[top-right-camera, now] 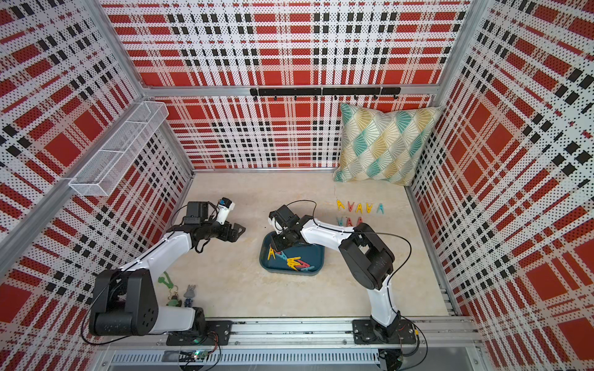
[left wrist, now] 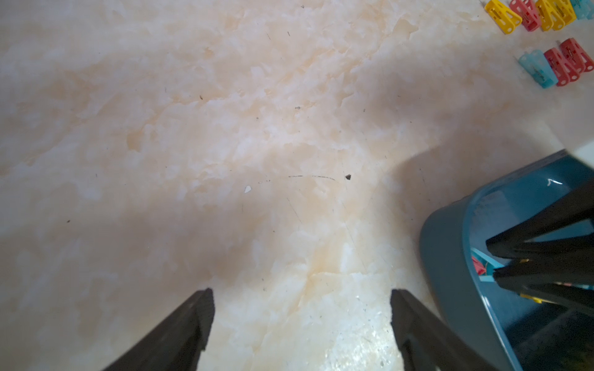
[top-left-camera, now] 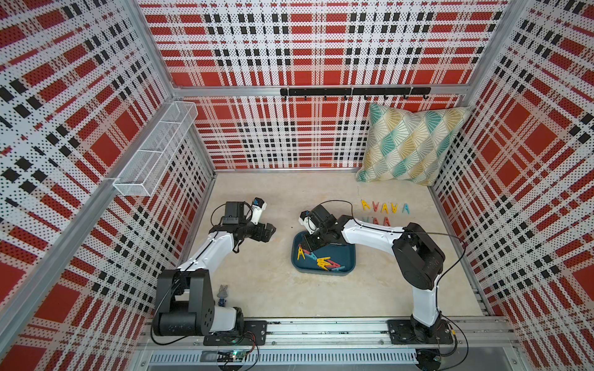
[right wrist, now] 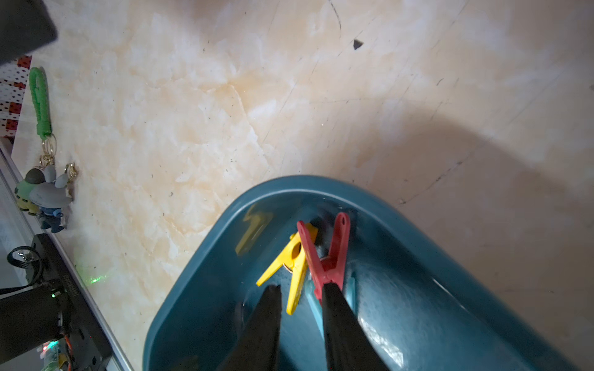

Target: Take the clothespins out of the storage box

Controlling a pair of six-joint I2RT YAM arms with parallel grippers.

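Observation:
A dark blue storage box (top-left-camera: pixel 354 256) stands mid-table with several clothespins inside. In the right wrist view, a red clothespin (right wrist: pixel 339 244) and a yellow clothespin (right wrist: pixel 296 262) lie near the box corner, a light-blue clothespin (right wrist: pixel 316 312) partly under the red one. My right gripper reaches into the box, part open; one fingertip appears close to the red clothespin's lower end, though contact cannot be judged. Nothing clearly shows gripped. My left gripper is open and empty, over bare table left of the box.
Several clothespins lie in two rows on the table, among them a yellow clothespin (top-left-camera: pixel 365 205). A patterned cushion (top-left-camera: pixel 411 145) leans at the back right. Small keychain figures (right wrist: pixel 46 191) lie near the front left. Bare table surrounds the box.

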